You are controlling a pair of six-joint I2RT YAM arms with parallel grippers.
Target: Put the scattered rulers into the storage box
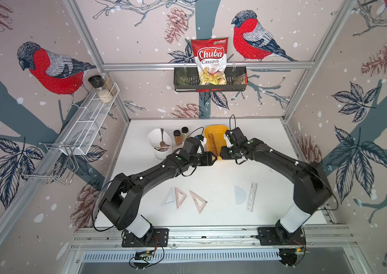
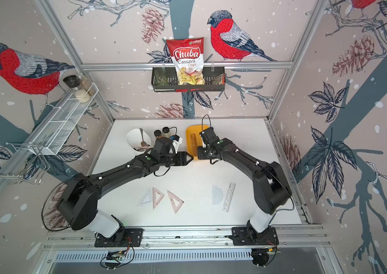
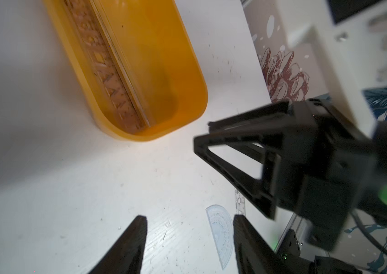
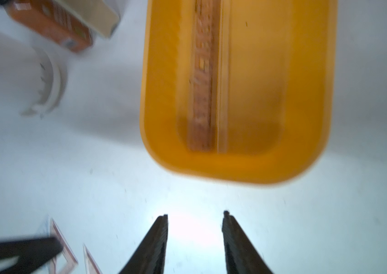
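Observation:
The yellow storage box (image 4: 257,100) stands at the back middle. A reddish patterned ruler (image 4: 202,91) and a clear strip (image 4: 222,100) lie lengthwise inside it. On the front of the table lie a clear set square (image 1: 172,197), two pinkish set squares, left (image 1: 177,199) and right (image 1: 195,201), a pale blue protractor (image 1: 239,195) and a clear straight ruler (image 1: 251,197). My left gripper is open by the box's front left, its fingers empty. Just in front of the box, my right gripper also stands open, nothing between its fingers.
Left of the box are a white bowl (image 1: 154,135) with a spoon and dark-capped spice jars (image 1: 177,137). The two grippers are close together by the box. Bare table lies between them and the set squares.

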